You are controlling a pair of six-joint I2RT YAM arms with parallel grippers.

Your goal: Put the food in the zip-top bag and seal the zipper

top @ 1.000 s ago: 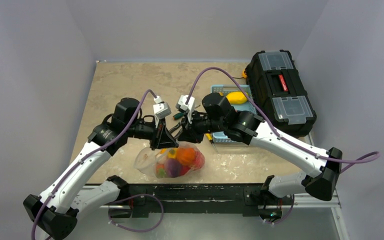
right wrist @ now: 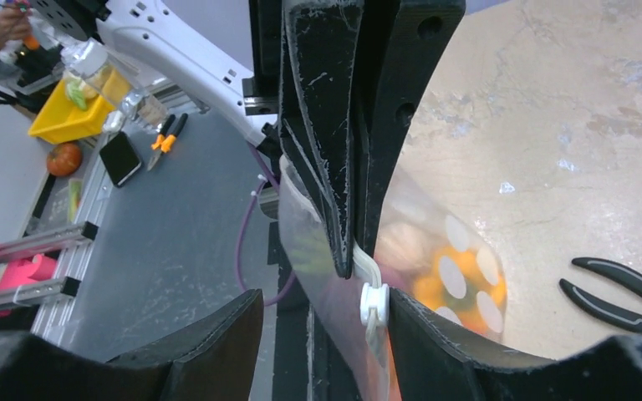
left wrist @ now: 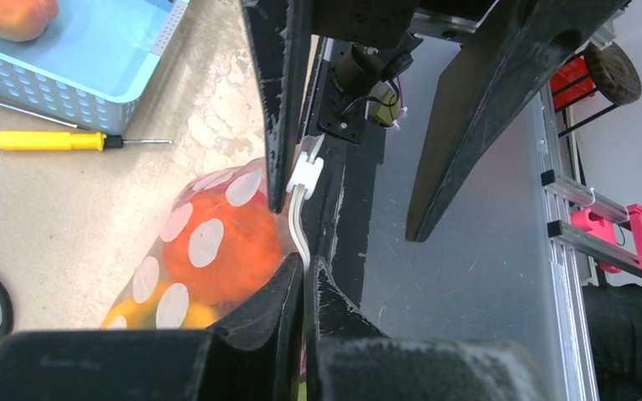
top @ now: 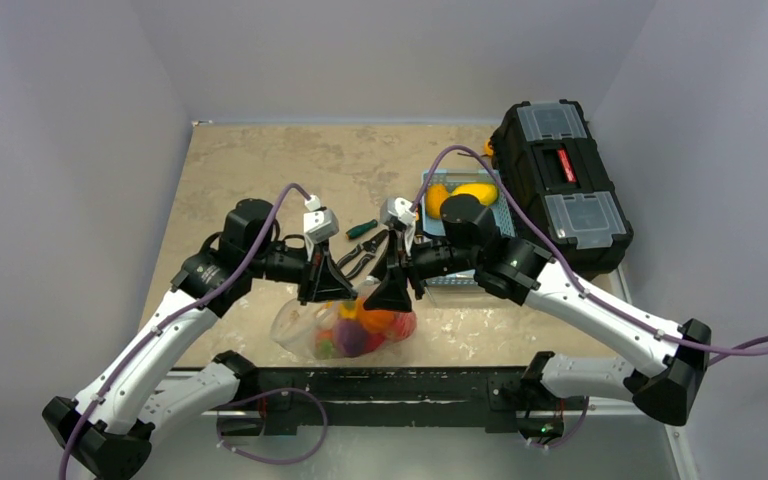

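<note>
The clear zip top bag (top: 293, 322) lies near the table's front edge, with colourful food inside, including an orange piece (left wrist: 221, 251) and a purple one (top: 351, 337). White dots mark its plastic. My left gripper is shut on the bag's zipper edge (left wrist: 298, 219); the thin white strip runs out from between its fingertips. A white slider (right wrist: 374, 305) sits on that strip, a short way from the left fingertips. My right gripper stands open over the zipper edge, one finger (right wrist: 422, 342) close beside the slider, the other well apart from it.
A blue basket (top: 502, 215) holding yellow food (top: 475, 194) stands partly hidden by the right arm, just left of a black toolbox (top: 580, 170). Pliers (top: 360, 256), a green-handled tool (top: 362, 229) and a yellow screwdriver (left wrist: 50, 140) lie behind the bag. The table's back left is clear.
My right gripper has shifted right and toward the front edge, its fingers now spread apart. The left gripper has barely moved, and the bag has shifted slightly right and frontward.
</note>
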